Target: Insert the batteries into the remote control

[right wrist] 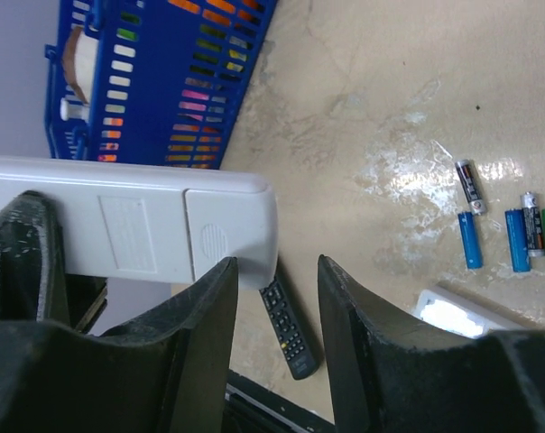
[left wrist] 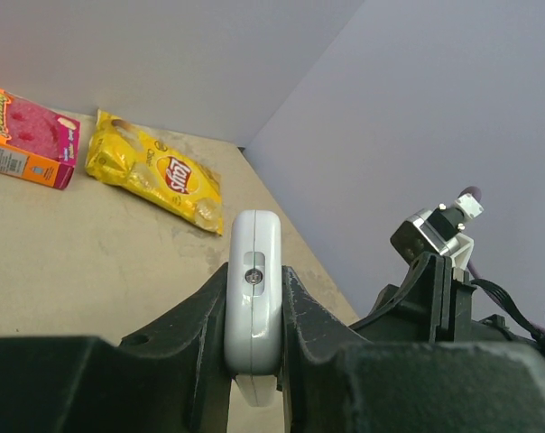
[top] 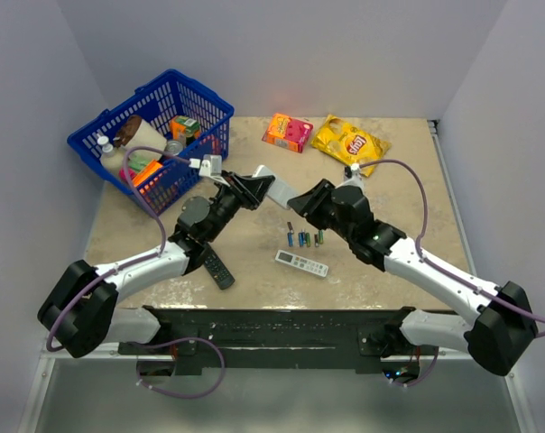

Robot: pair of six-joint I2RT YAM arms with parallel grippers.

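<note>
A white remote hangs above the table with my left gripper shut on it. Its end, with a small screw or hole, faces up in the left wrist view. In the right wrist view, the remote's back shows a panel with a closed-looking cover. My right gripper is part open beside that covered end, its gap empty; one finger overlaps the remote's lower corner. Several batteries, blue, green and dark, lie on the table below.
Another white remote and a black remote lie near the front. A blue basket full of goods stands back left. A pink box and a yellow chips bag lie at the back.
</note>
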